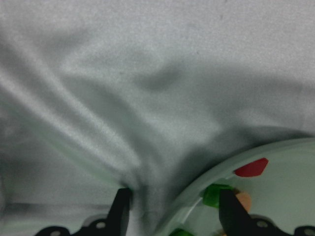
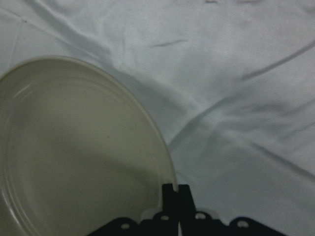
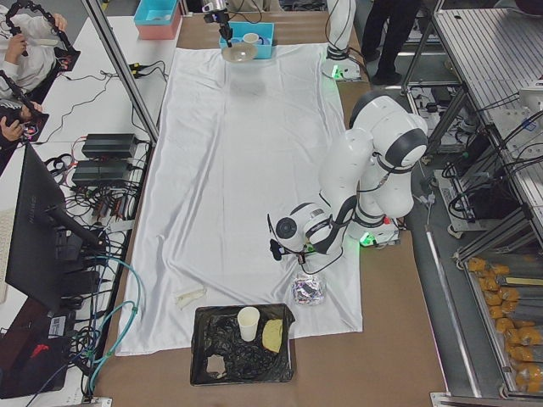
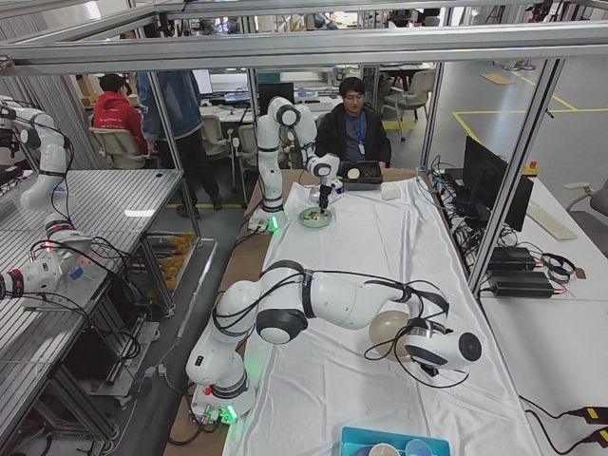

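Observation:
A beige plate (image 2: 83, 142) is tilted or raised at the far end of the cloth in the camera left view, my right gripper shut on its rim; in the right wrist view the fingertips meet at that rim. My left gripper stands open at the edge of a pale green plate (image 1: 288, 191) holding a red piece (image 1: 251, 167), a green piece (image 1: 211, 195) and an orange one, partly hidden by a finger.
A black tray (image 3: 229, 356) with a cup and a yellow item lies at the near end, beside a foil packet (image 3: 308, 290). A blue bin (image 4: 389, 442) with cups stands at the other end. The cloth's middle is clear.

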